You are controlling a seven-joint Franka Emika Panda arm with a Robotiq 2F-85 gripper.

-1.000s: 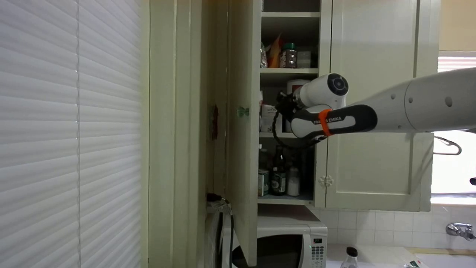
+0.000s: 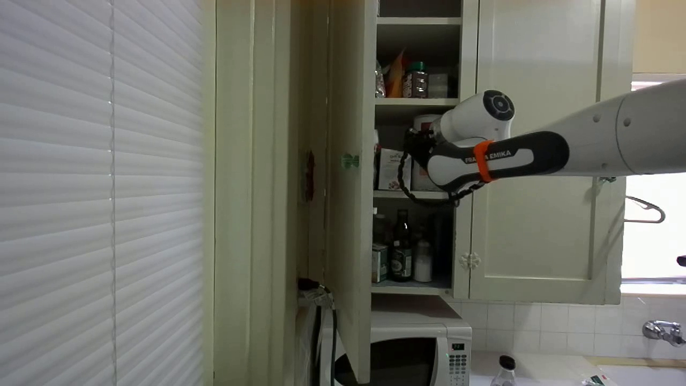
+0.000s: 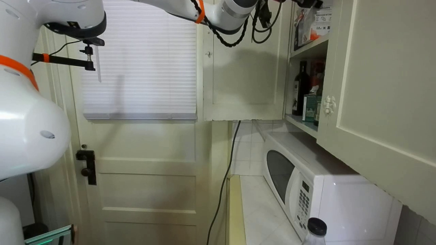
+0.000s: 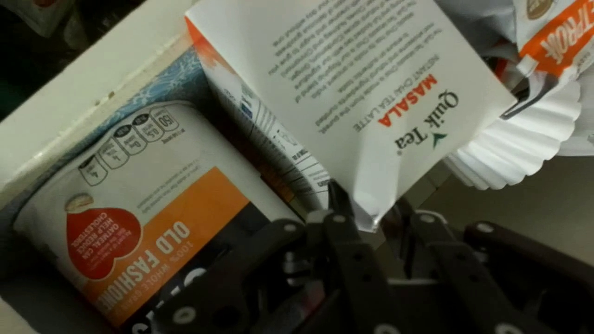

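Note:
A white Quik Tea box (image 4: 356, 72) with red "Masala" lettering sits tilted in the wrist view. My gripper is shut on its lower corner, a finger on each side of it. In exterior view 1 the white box (image 2: 392, 168) shows at the middle shelf, just left of my dark gripper (image 2: 416, 147), whose fingertips are hard to make out there. At the top edge of exterior view 2, the gripper (image 3: 309, 4) reaches into the cupboard by the white and orange box (image 3: 321, 22).
An oats canister (image 4: 139, 211) stands close beside the box. White fluted paper cups (image 4: 515, 136) and an orange-marked bag (image 4: 562, 44) lie on its other side. The open cupboard door (image 2: 350, 193) stands left of the shelves. A microwave (image 2: 411, 328) is below.
In exterior view 1 the arm and gripper have shifted right and slightly up. More of the white box's face shows beside the gripper now.

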